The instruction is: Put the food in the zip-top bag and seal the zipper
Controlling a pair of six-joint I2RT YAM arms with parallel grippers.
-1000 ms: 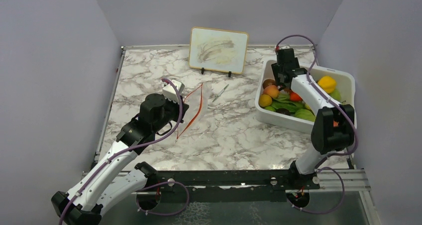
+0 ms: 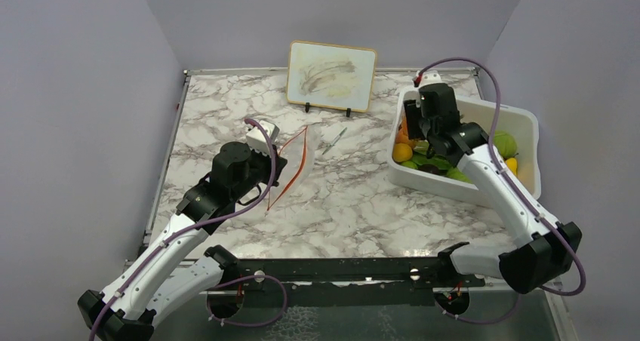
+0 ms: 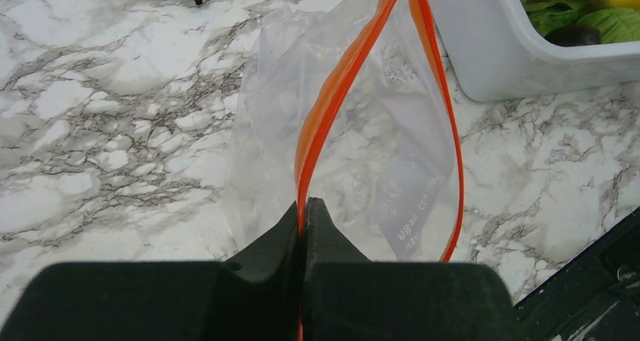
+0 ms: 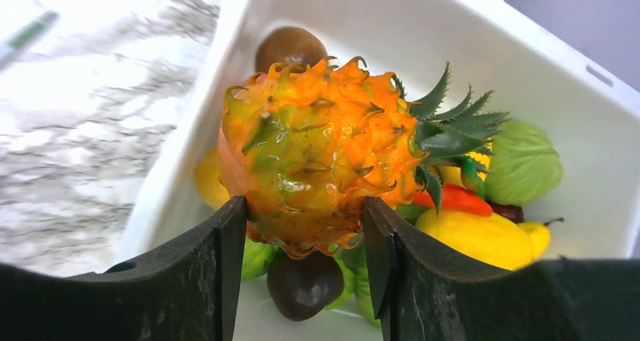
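The clear zip top bag (image 3: pixel 272 167) stands with its orange-edged mouth spread wide; no food shows inside. My left gripper is shut on the bag at the orange zipper strip. In the right wrist view, a spiky orange fruit with green patches (image 4: pixel 309 152) fills the space before my right gripper. Both right fingertips press against its sides, and its lower end sits between them. From the top, the right gripper (image 2: pixel 411 118) hangs over the bin's back left part.
The white bin (image 2: pixel 449 192) is full of produce: a dark round one (image 4: pixel 304 287), a yellow one (image 4: pixel 483 239) and a green cabbage (image 4: pixel 522 164) among others. A pen (image 2: pixel 335 140) lies between bag and bin. A whiteboard (image 2: pixel 330 75) stands behind. The table's front middle is clear.
My right forearm has swung outward. The left arm and the bag have stayed in place.
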